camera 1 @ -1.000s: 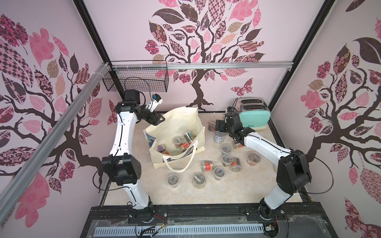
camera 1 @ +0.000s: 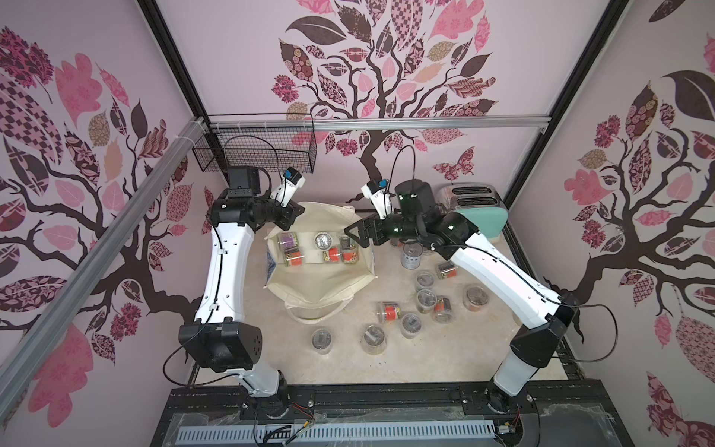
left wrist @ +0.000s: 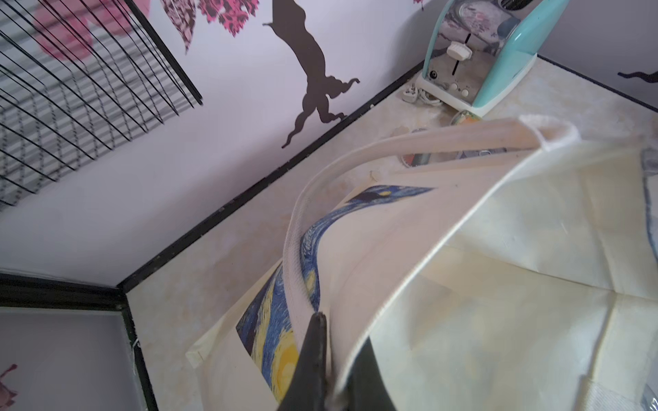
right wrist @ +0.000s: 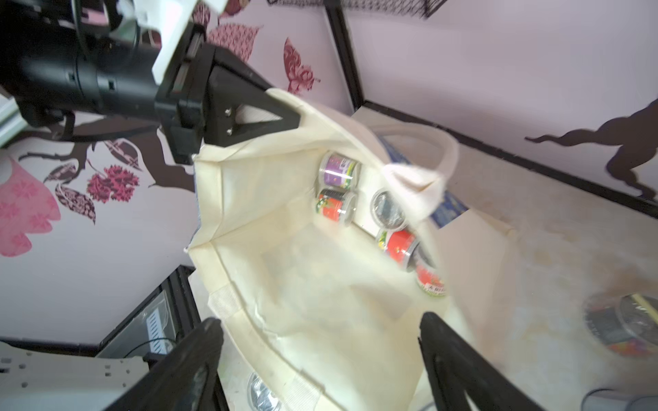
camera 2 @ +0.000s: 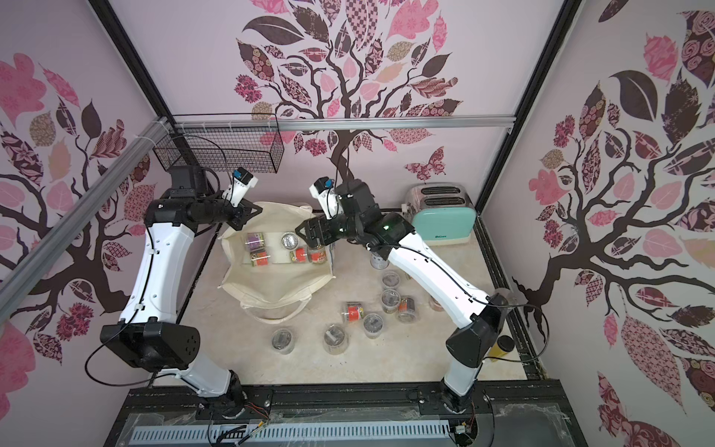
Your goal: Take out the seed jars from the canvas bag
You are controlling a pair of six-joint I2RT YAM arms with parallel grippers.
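The cream canvas bag sags open, with several seed jars inside, among them a purple-labelled jar, a red-labelled jar and a silver-lidded jar. My left gripper is shut on the bag's far-left rim, the fabric pinched between its fingers. My right gripper hangs open above the bag's right side, nothing between its fingers.
Loose jars stand on the table right of and in front of the bag, including a red-labelled one. A mint toaster sits at the back right, a wire basket hangs back left.
My right gripper has moved left to over the bag. My left gripper has moved slightly up and left, and the bag's back has tilted, showing more of the jars inside.
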